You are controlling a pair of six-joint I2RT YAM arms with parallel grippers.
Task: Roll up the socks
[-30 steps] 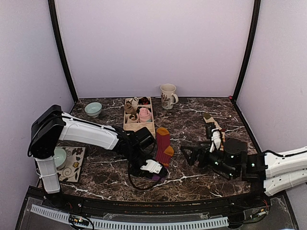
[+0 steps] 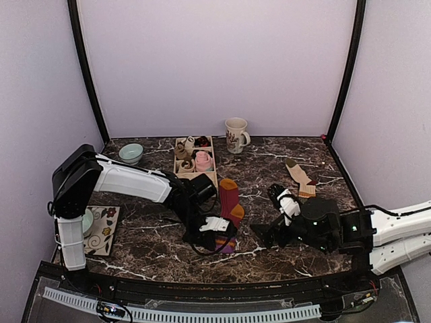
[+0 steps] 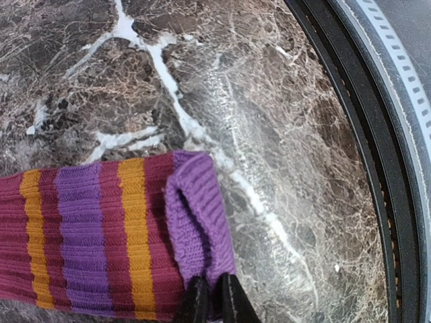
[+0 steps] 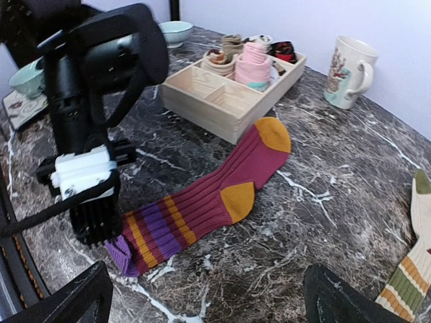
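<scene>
A maroon sock (image 2: 229,196) with orange toe and heel lies flat on the marble table, its striped cuff (image 3: 81,235) toward the front. My left gripper is shut on the purple cuff end (image 3: 199,188), which is folded up at the edge. My right gripper (image 2: 266,235) stands open to the right of that sock, nothing between its fingers; its fingertips frame bare marble in the right wrist view. A second, beige-green sock (image 4: 404,282) lies at the right.
A wooden divided box (image 4: 202,108) of rolled socks stands behind, with a mug (image 2: 236,134) beside it, a bowl (image 2: 131,151) at back left, and a floral board (image 2: 101,239) at left. Marble in front of the right gripper is clear.
My left gripper has moved slightly back at the cuff end. The right arm has shifted about, now lower and toward the front than a second ago.
</scene>
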